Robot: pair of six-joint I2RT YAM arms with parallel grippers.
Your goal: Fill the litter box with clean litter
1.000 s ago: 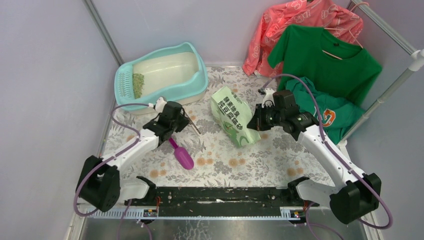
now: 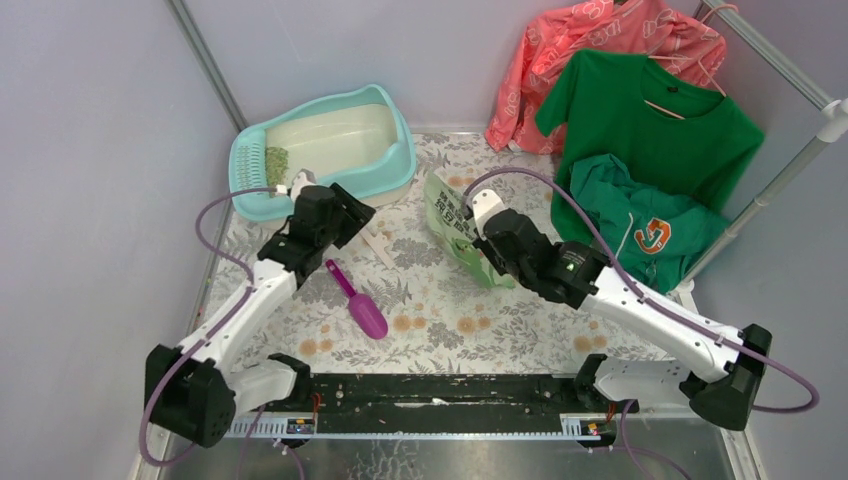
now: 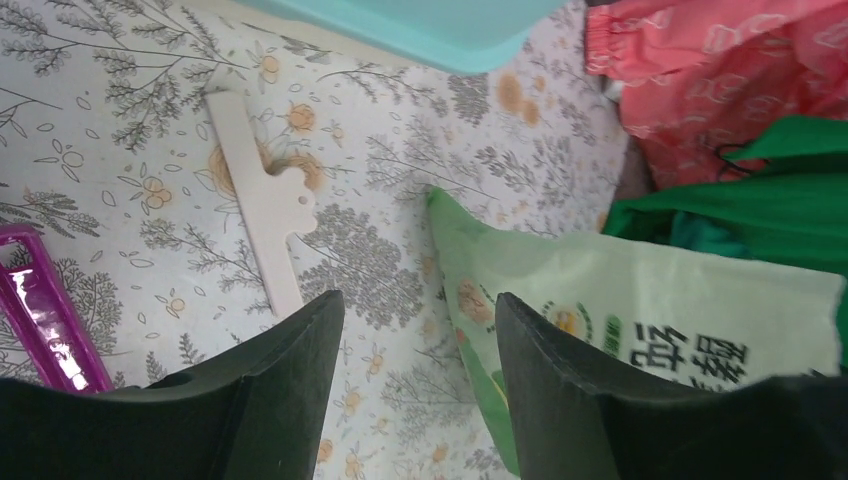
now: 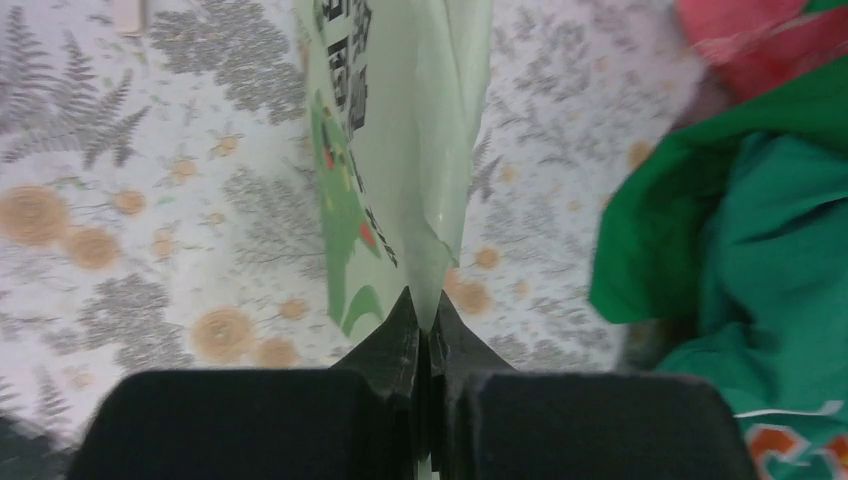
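The green litter bag (image 2: 450, 235) stands mid-floor; my right gripper is shut on its top edge, drawn into a narrow fold in the right wrist view. My left gripper is part open and empty, above the floor between the white flat tool (image 3: 255, 200) and the bag, whose printed face shows in the left wrist view. The teal litter box (image 2: 385, 170) sits at the back left, with a small patch of green litter (image 2: 275, 170) at its left end.
A purple scoop (image 2: 366, 315) lies front of centre left. Red and green garments (image 2: 640, 120) hang at the right on a metal rack (image 2: 775, 180). The front middle of the patterned floor is clear.
My right gripper has moved leftward with the bag's top, tilting the bag. My left gripper has risen away from the white tool, which now lies uncovered.
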